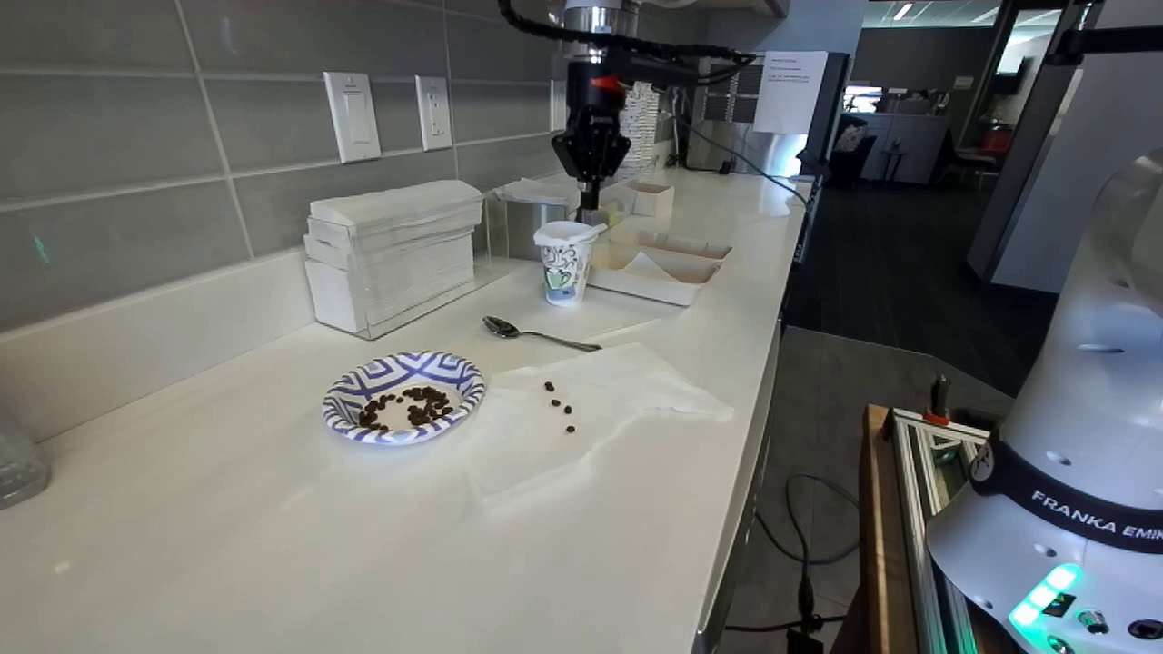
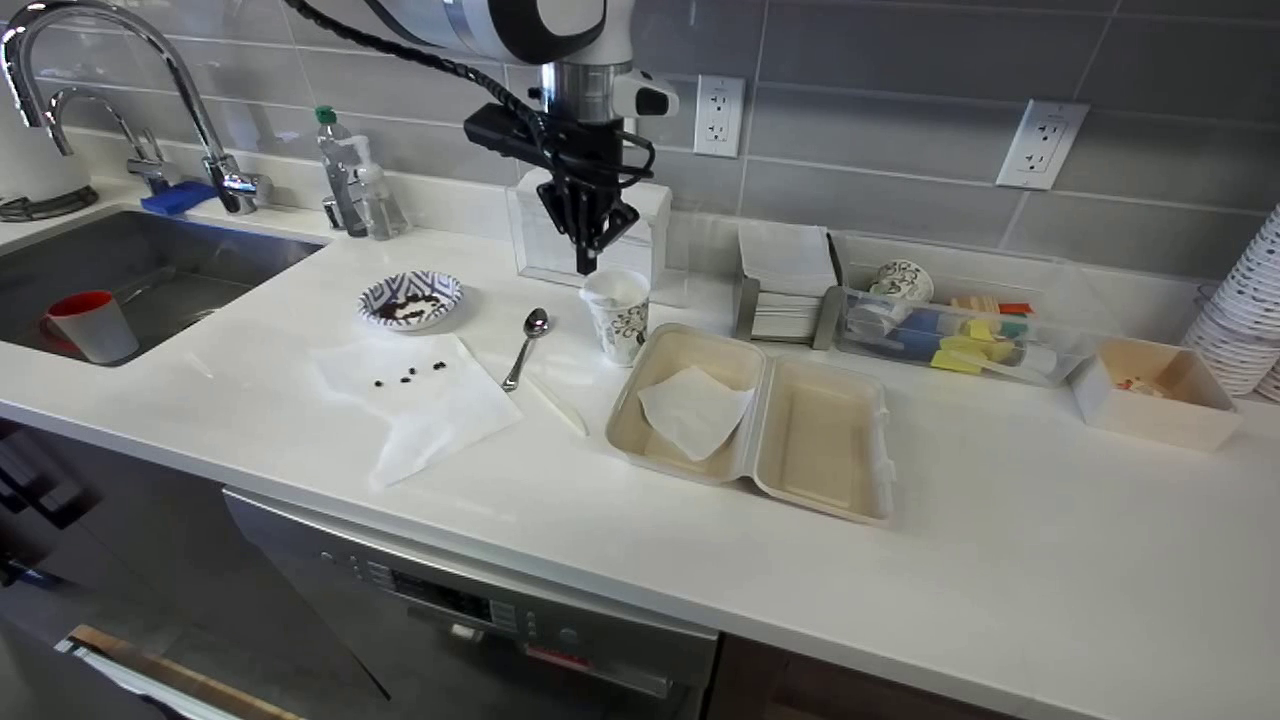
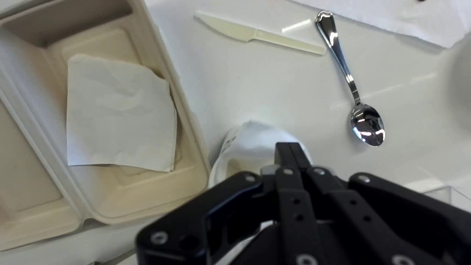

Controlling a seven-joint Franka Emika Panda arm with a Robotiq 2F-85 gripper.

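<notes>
A white paper cup with a printed pattern stands roughly upright on the counter, next to the takeout box. My gripper points down at the cup's rim, its fingers together. In the wrist view the dark fingertips overlap the cup's edge and hide part of its mouth. Whether the thin rim lies between them cannot be made out. A patterned bowl holds dark beans. Several more beans lie on a white napkin, and a metal spoon rests near the cup.
The open takeout box with a napkin inside sits close beside the cup. A pale plastic knife lies between box and spoon. Napkin holders line the wall. A sink is at the far left; the counter's front is clear.
</notes>
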